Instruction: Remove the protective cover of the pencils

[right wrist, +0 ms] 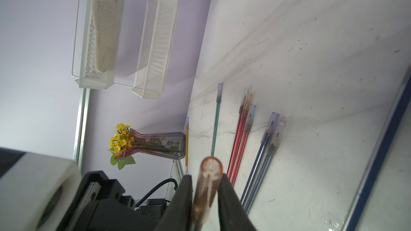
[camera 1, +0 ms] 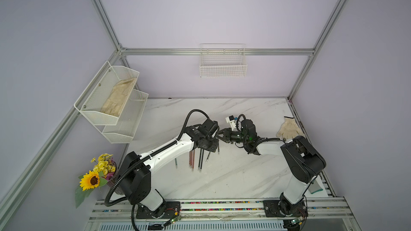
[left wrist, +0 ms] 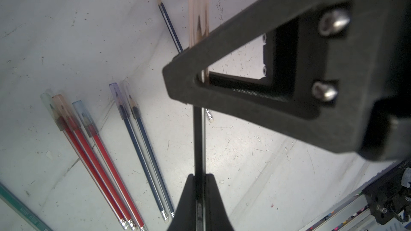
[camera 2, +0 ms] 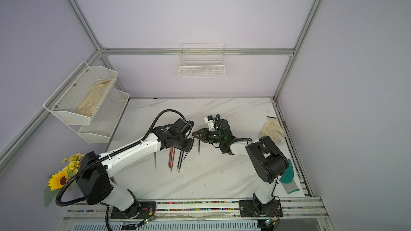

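A dark pencil (left wrist: 199, 141) is held level in my left gripper, shut on it. Its translucent pink cap (left wrist: 198, 0) still covers the tip. My right gripper is around that cap (right wrist: 209, 171); whether it grips it is unclear. On the table lie red pencils (left wrist: 94, 158), navy pencils (left wrist: 139, 158) and a green pencil (left wrist: 21, 207) with clear covers on several. A bare-tipped navy pencil (left wrist: 169, 25) lies further along.
A flower vase (right wrist: 162, 145) stands at the left edge below wire baskets (camera 1: 107, 102). A glove (camera 1: 289, 126) lies at the right. The back of the table is clear.
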